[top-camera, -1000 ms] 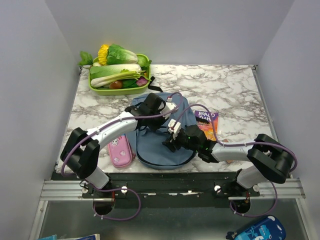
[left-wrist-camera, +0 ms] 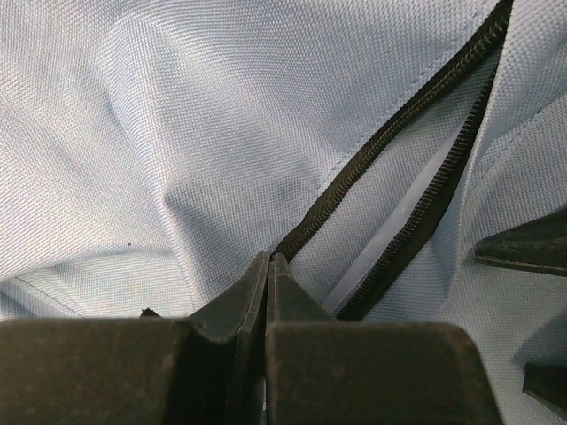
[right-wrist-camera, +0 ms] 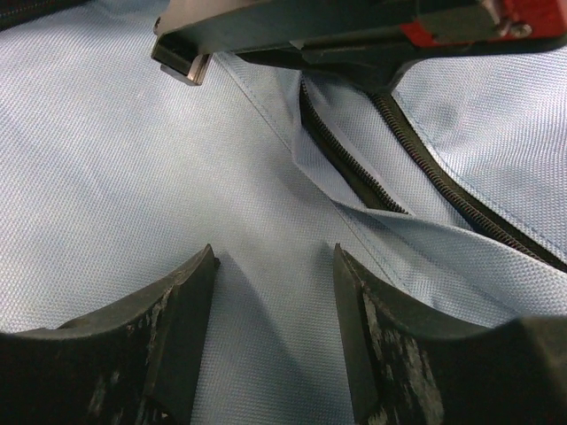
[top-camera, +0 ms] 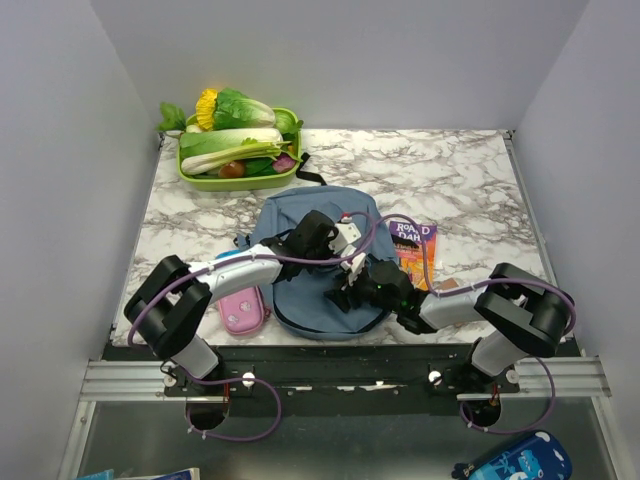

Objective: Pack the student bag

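Note:
The blue-grey student bag lies flat at the middle of the table, and its black zipper shows a narrow parted gap in the left wrist view. Over the bag's middle, my left gripper is shut, its tips at one zipper edge; whether any zipper tape is pinched cannot be made out. My right gripper stands part open above the bag's front panel, only fabric below and nothing between its fingers. A pink case lies left of the bag. To the right is an orange book, partly covered by the bag and arm.
A green basket of vegetables stands at the back left. The two grippers are close together over the bag. The marble table is clear at the back right. A blue pouch lies off the table at the front right.
My left gripper has come forward over the bag, toward the right one. The right arm has shifted only slightly. The bag's upper part looks a little more spread.

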